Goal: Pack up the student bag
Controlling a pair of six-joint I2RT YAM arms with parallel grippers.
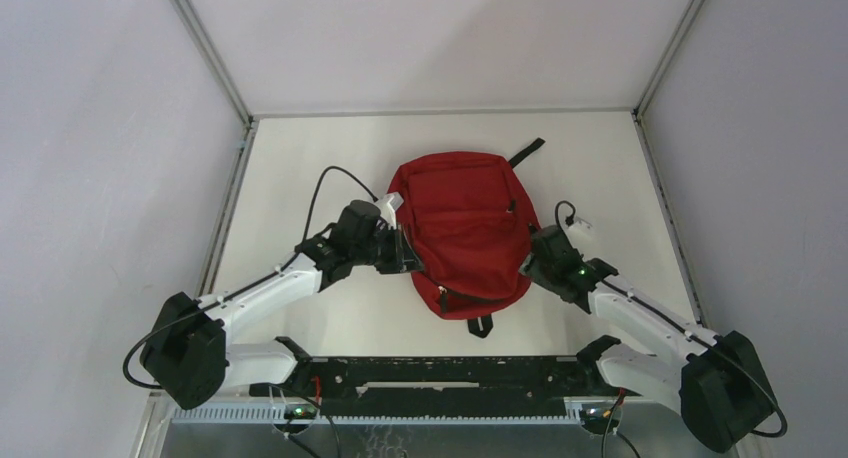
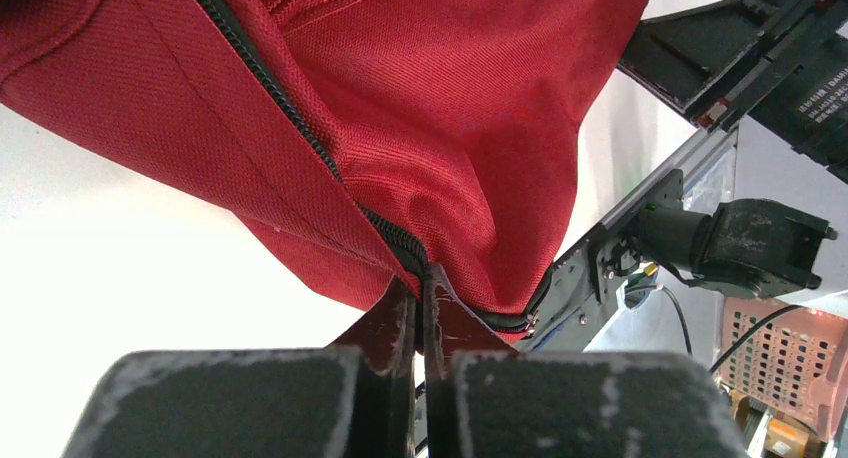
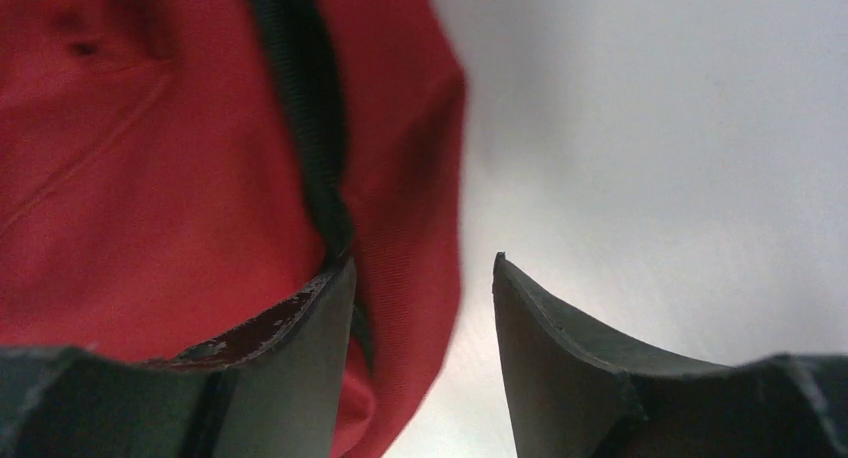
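Observation:
A red backpack [image 1: 462, 193] lies flat in the middle of the table, black zippers along its sides. At its lower left edge my left gripper is shut, and the red fabric beside the zipper [image 2: 275, 86] runs in between its fingertips. On the bag's right side, my right gripper stands open. Its left finger [image 3: 318, 353] overlaps the dark zipper strip [image 3: 300, 98] in the right wrist view, while the other finger [image 3: 560, 363] is over the white table; nothing is gripped. What the bag holds is hidden.
A black strap [image 1: 527, 152] sticks out at the bag's upper right, and a black loop [image 1: 480, 326] at its bottom. The white table [image 1: 310, 168] is bare around the bag. Walls close in the left, right and back.

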